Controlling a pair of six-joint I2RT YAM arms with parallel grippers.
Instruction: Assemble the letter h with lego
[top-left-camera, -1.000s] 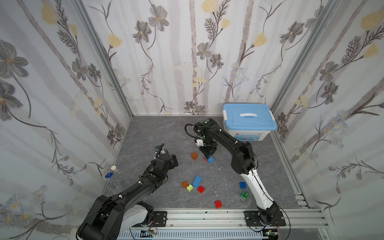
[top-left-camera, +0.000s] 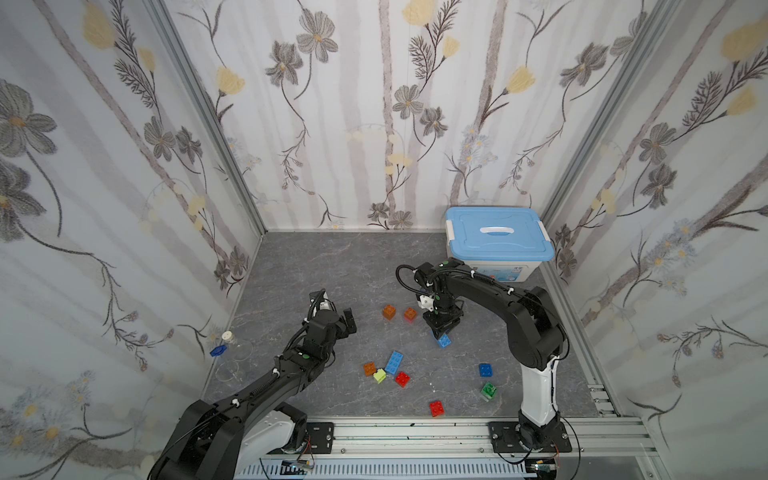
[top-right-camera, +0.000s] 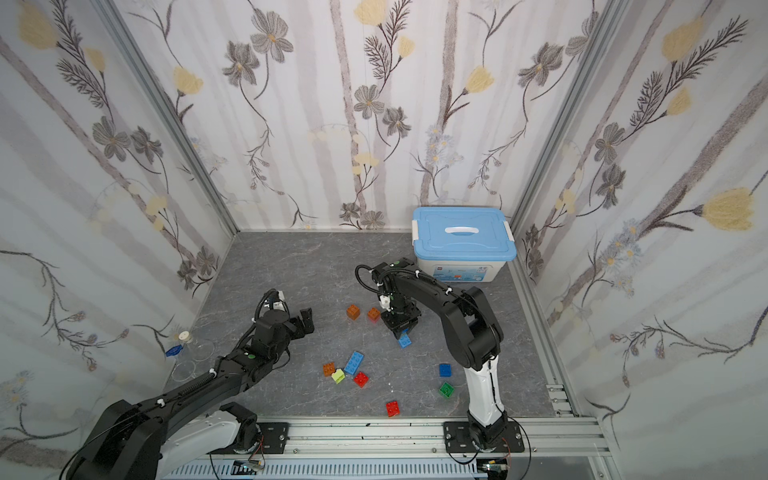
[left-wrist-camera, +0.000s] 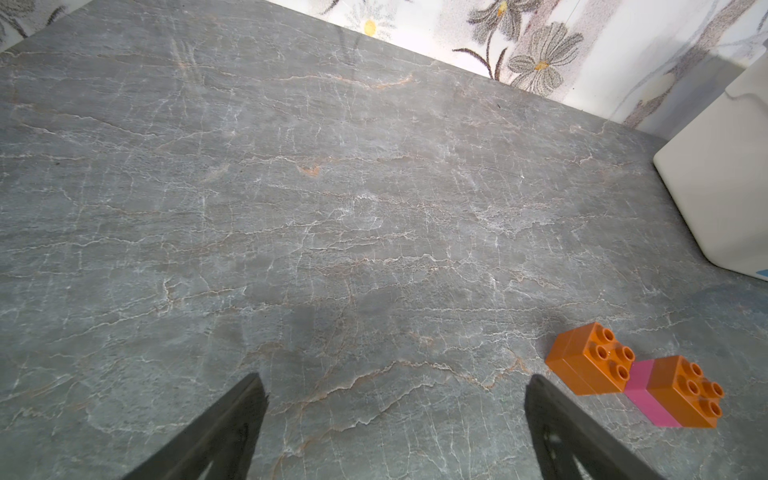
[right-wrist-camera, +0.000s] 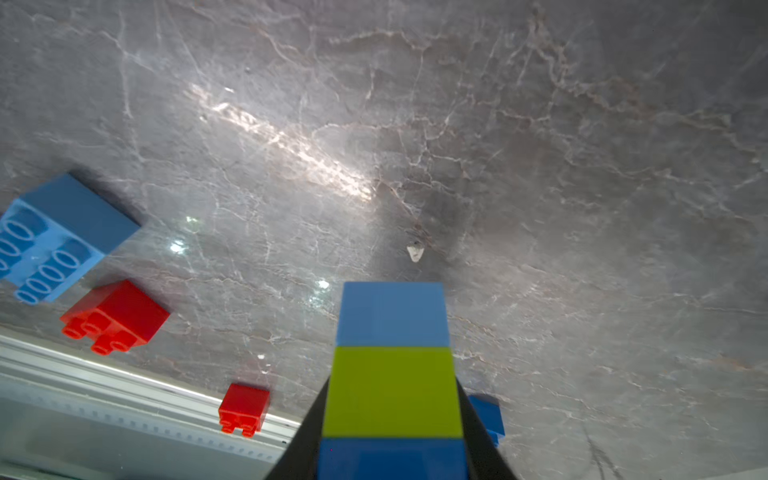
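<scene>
In the right wrist view a stack of blue, yellow-green and blue bricks (right-wrist-camera: 392, 392) sits between the fingers of my right gripper, which is shut on it. From above, the stack's blue end (top-left-camera: 444, 341) shows beneath that gripper, right of the orange bricks. My left gripper is open and empty, left of an orange brick (left-wrist-camera: 592, 357) and an orange-and-pink pair (left-wrist-camera: 676, 391). Nearer the front lie a long blue brick (top-left-camera: 393, 362), a red brick (top-left-camera: 402, 380), a yellow-green brick (top-left-camera: 380, 376) and another orange brick (top-left-camera: 369, 369).
A lidded storage box (top-left-camera: 497, 236) stands at the back right. Toward the front right are a dark blue brick (top-left-camera: 485, 369) and a green brick (top-left-camera: 489, 390), with a second red brick (top-left-camera: 436, 408) by the front rail. The back left of the table is clear.
My right gripper has moved right and toward the front with the stack, away from the orange-and-pink bricks, which now show more clearly. The left arm stays almost still.
</scene>
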